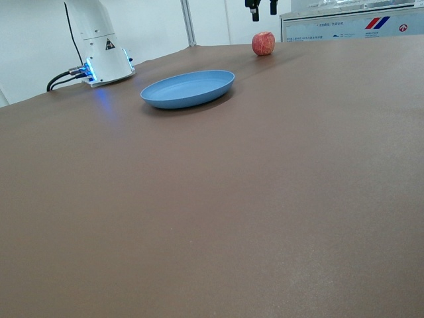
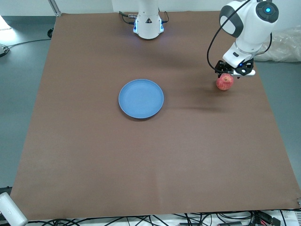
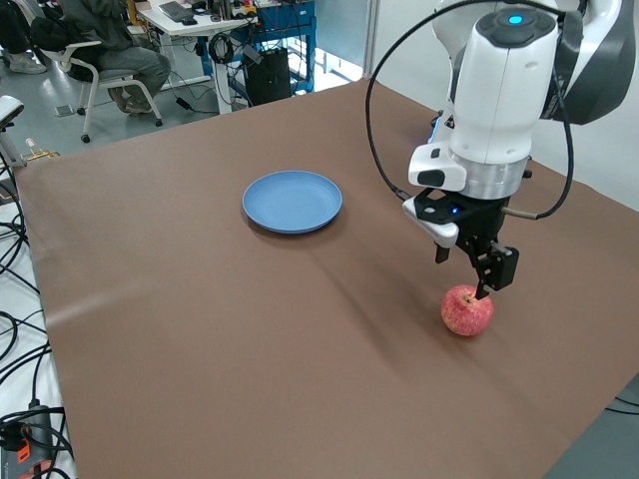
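A red apple point(image 2: 225, 82) point(image 1: 263, 44) point(image 3: 466, 311) sits on the brown table at the right of the left view, beyond the blue plate point(image 2: 141, 98) point(image 1: 187, 89) point(image 3: 292, 202). The gripper point(image 1: 262, 14) hangs just above the apple, its two black fingers apart with nothing between them in the top view. In the right view the fingers partly overlap the apple's top from that angle; whether they touch it cannot be told.
The robot's white base point(image 2: 148, 23) with cables stands at the back edge. The brown table point(image 2: 141, 165) is otherwise clear. Cables point(image 3: 25, 439) run outside the table's edge.
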